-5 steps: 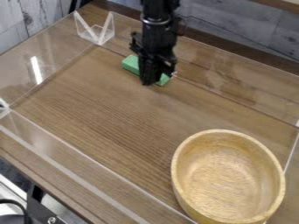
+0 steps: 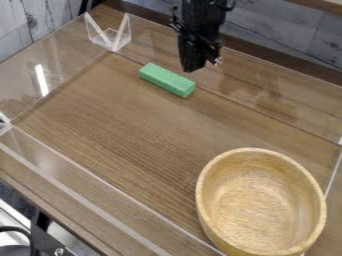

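My gripper (image 2: pixel 187 60) is at the top centre of the camera view, raised above and behind a green rectangular block (image 2: pixel 166 80). It is shut, with nothing visible between its fingers. The green block lies diagonally on the wooden table (image 2: pixel 120 150), apart from the gripper.
A large tan bowl (image 2: pixel 261 170) fills the lower right. A clear plastic bracket-like piece (image 2: pixel 112 32) stands at the top left near the back edge. A dark cable lies at the bottom left corner. The table's middle and left are clear.
My gripper has moved back and upward, away from the green block, which is now fully uncovered. The bowl has not moved.
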